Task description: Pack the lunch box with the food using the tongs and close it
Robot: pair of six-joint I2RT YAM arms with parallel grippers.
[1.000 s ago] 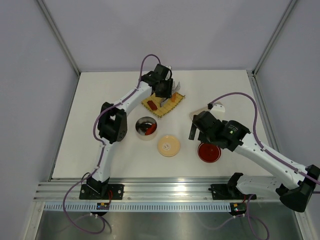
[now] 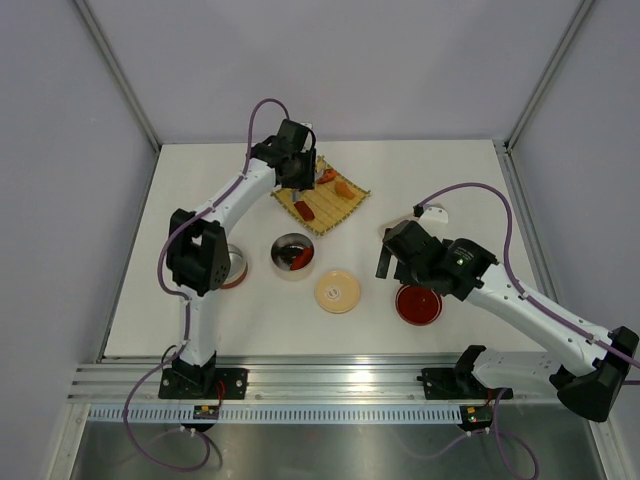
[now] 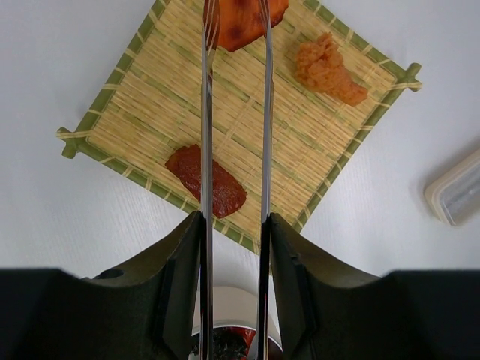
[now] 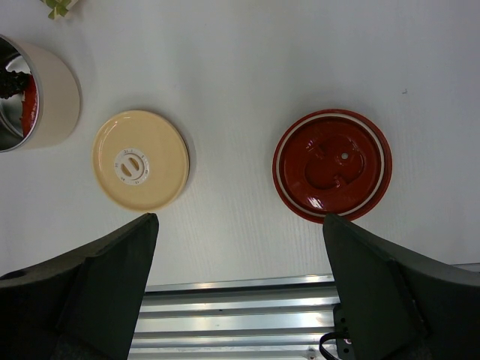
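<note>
My left gripper is over the bamboo mat [image 3: 127, 120], its long tong-like fingers around an orange-brown food piece [image 3: 241, 34] at the mat's far side; whether they grip it is unclear. A fried piece [image 3: 330, 67] and a dark red-brown piece [image 3: 202, 176] also lie on the mat. The cream-walled steel pot [image 4: 52, 97] holds dark and red food. My right gripper stands open with nothing between its fingers, near the tan lid [image 4: 141, 180] and the red lid [image 4: 330, 165].
A clear plastic container [image 3: 457, 187] sits right of the mat, partly under the right arm in the top view. Another pot [image 2: 235, 265] is at the left, partly behind the left arm. The front middle of the table around the lids is mostly free.
My left arm has moved leftward over the mat, uncovering more of the fried piece and the pot at the left. The right arm is essentially still.
</note>
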